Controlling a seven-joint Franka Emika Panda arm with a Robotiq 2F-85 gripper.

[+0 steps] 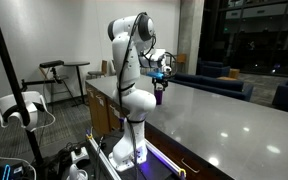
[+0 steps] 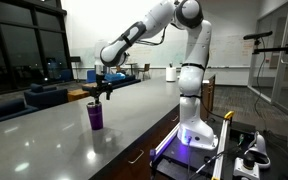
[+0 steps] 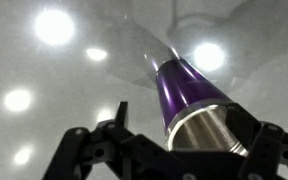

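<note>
A purple tumbler with a bare metal rim stands upright on the pale tabletop; it is also visible as a small dark purple shape in exterior view 1. In the wrist view, its purple side and shiny open mouth show from above, between the fingers but nearer the right one. My gripper is open, with a wide gap between its black fingers. In exterior view 2 it hangs at or just above the tumbler's top. I cannot tell whether a finger touches the rim.
The long glossy table is bare around the tumbler, with bright reflections in the wrist view. The arm's base is mounted at the table's edge. Blue sofas stand beyond the table.
</note>
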